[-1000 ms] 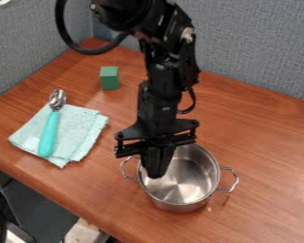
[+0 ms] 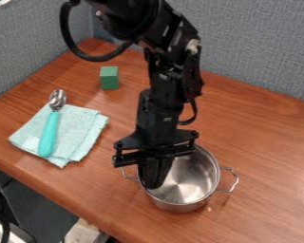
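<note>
The black gripper [image 2: 152, 169] points down into a steel pot [image 2: 193, 191] with two side handles, its fingertips over or inside the left part of the pot. Whether the fingers are shut or hold anything is hidden by their angle. A light blue folded cloth [image 2: 75, 136] lies to the left, with a turquoise-handled scoop [image 2: 49, 132] on it. A green block [image 2: 109, 78] stands toward the back.
The wooden table [image 2: 254, 128] is clear to the right and behind the pot. Grey padded walls border the back and left. The table's near left edge lies close to the cloth.
The gripper has shifted very slightly, staying at the left part of the pot. The other things look unmoved.
</note>
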